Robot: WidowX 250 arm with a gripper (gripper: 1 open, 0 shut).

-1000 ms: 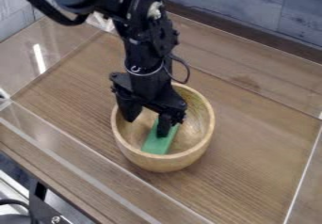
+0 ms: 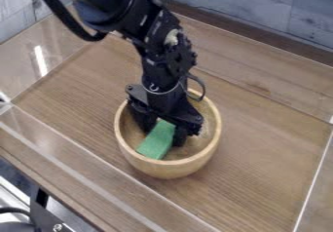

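Observation:
A round light wooden bowl point(image 2: 174, 164) rests on the wooden table, with a green oblong object point(image 2: 158, 139) lying inside it. My black gripper point(image 2: 166, 121) reaches down from above into the bowl, its fingers over and around the upper part of the green object. How far apart they are, and whether they grip it, is hidden by the dark housing.
The wooden table top point(image 2: 260, 158) is clear around the bowl. A blue-grey plank wall point(image 2: 260, 21) runs along the back, and the table's edge with cables below is at the lower left.
My gripper has moved lower into the bowl, and the green object now lies more to the left, covered more by the fingers at its upper end.

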